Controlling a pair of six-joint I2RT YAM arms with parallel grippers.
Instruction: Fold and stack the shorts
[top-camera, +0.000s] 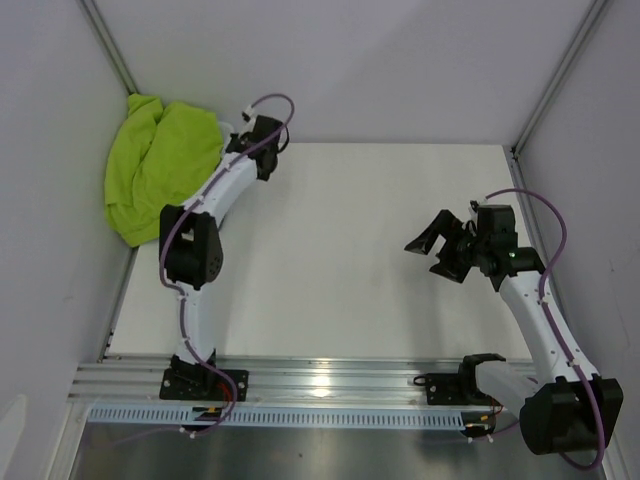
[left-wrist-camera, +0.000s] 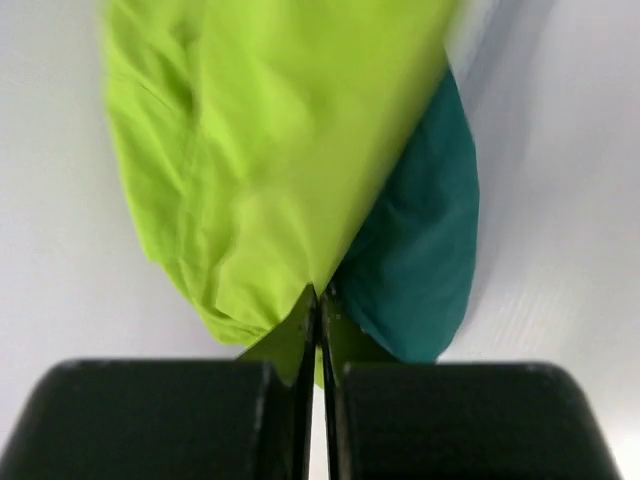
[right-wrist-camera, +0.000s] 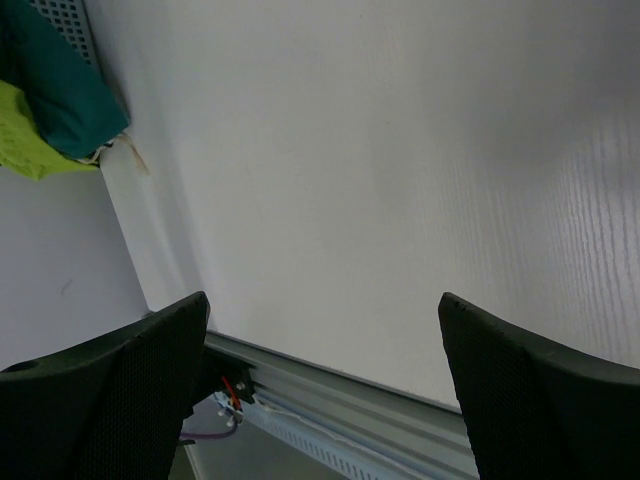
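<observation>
Lime-green shorts (top-camera: 165, 160) lie draped in a loose heap at the back left in the top view. Dark teal cloth (left-wrist-camera: 430, 230) shows under their edge in the left wrist view. My left gripper is shut, its tips over the border between green and teal; whether any fabric is pinched there is hard to see. From above, the arm hides part of that side of the heap. Far to the right, over bare table, my right gripper (top-camera: 424, 258) stands open with nothing between its fingers.
A white basket (top-camera: 226, 131) with a perforated wall shows partly from behind the green cloth. Grey walls (top-camera: 320, 70) enclose the back and sides. The middle and right of the white table (top-camera: 340, 230) are empty.
</observation>
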